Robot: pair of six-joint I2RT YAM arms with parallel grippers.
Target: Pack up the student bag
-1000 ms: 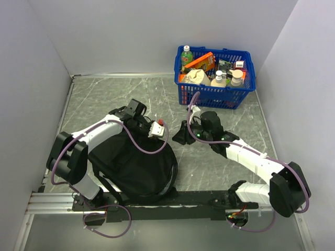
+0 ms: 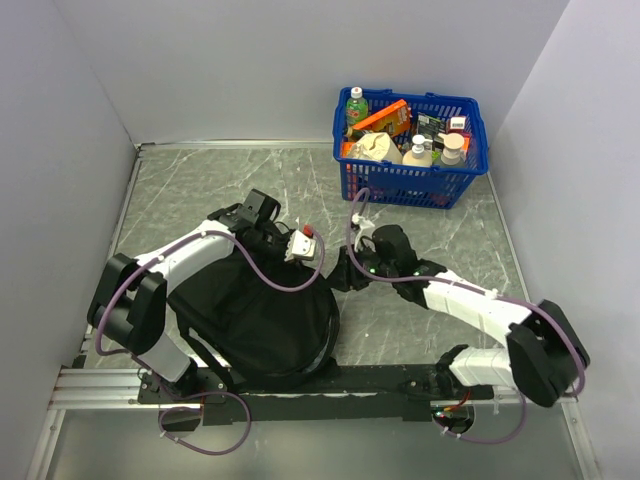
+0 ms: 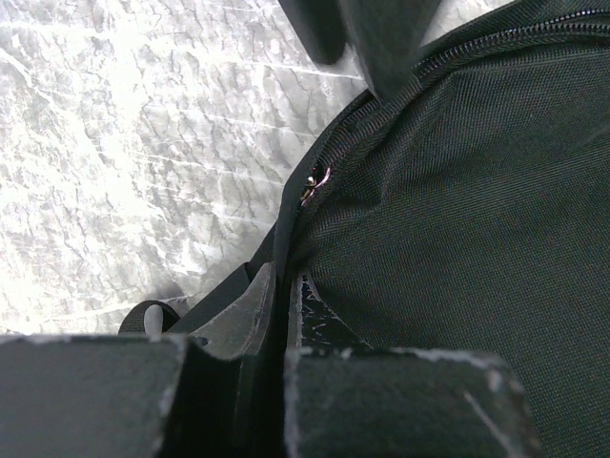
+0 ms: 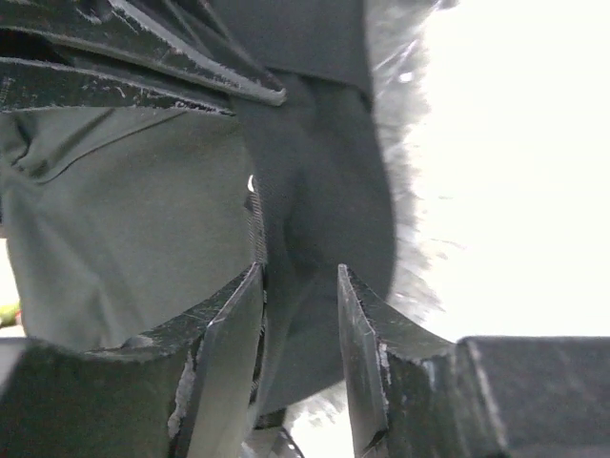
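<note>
A black bag (image 2: 255, 330) lies on the marble-patterned table, spread under and below my left arm. My left gripper is shut on the bag's edge beside its zipper (image 3: 315, 181). My right gripper is at the bag's upper right side, part open, with a dark strip of fabric and the zipper just behind its fingertips; whether it touches them I cannot tell. In the left wrist view its dark fingers (image 3: 381, 38) show above the zipper edge.
A blue basket (image 2: 405, 183) full of bottles, boxes and other goods stands at the back right. Bare table (image 2: 190, 175) shows at the back left and around my right arm.
My right gripper has moved left and down to the bag's edge. My left arm and the bag look nearly unchanged.
</note>
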